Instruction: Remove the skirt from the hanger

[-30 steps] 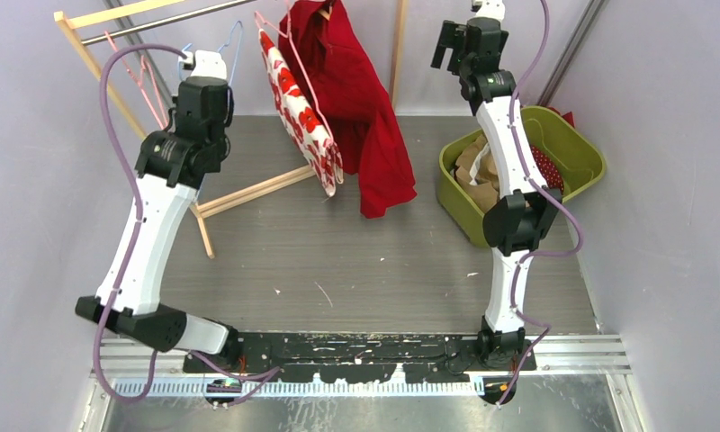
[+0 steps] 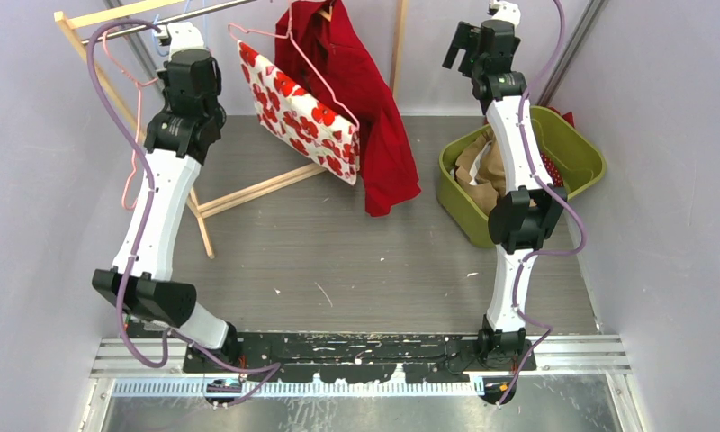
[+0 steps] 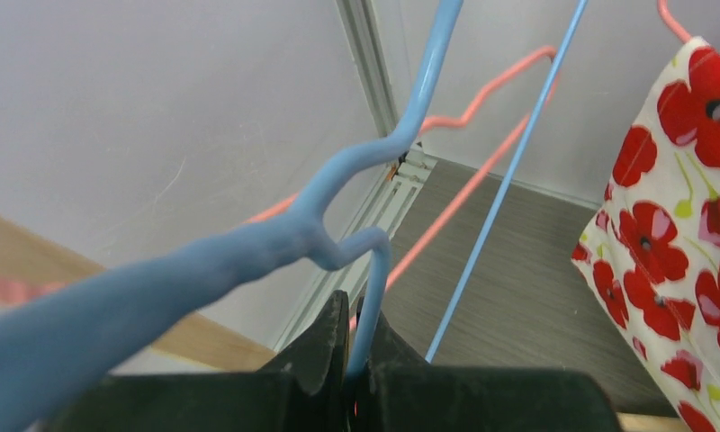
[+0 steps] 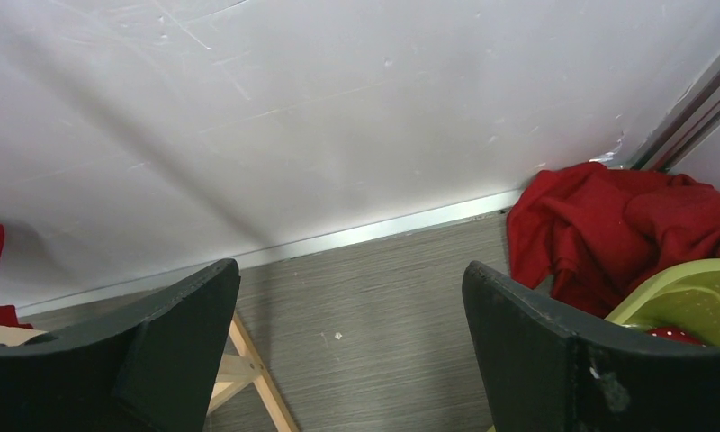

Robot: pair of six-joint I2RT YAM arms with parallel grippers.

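Note:
A white skirt with red flowers (image 2: 293, 117), also seen in the left wrist view (image 3: 662, 261), hangs tilted on a pink hanger below the rail, beside a red garment (image 2: 383, 162). My left gripper (image 2: 172, 54) is high at the rail's left end, among pink hangers and a blue hanger (image 3: 401, 135), left of the skirt. It is shut; the blue hanger's wire passes at its fingertips, and I cannot tell if it is between them. My right gripper (image 2: 460, 49) stands open, empty, above the green tub, right of the garments.
The green tub (image 2: 577, 153) holds brown paper and dotted red cloth; a red cloth (image 4: 608, 225) lies behind it. A wooden rack (image 2: 257, 189) supports the rail. The grey floor in front is clear.
My left arm has moved up and left along the rail. The skirt has swung to face more toward the top camera. The right arm shifted slightly right.

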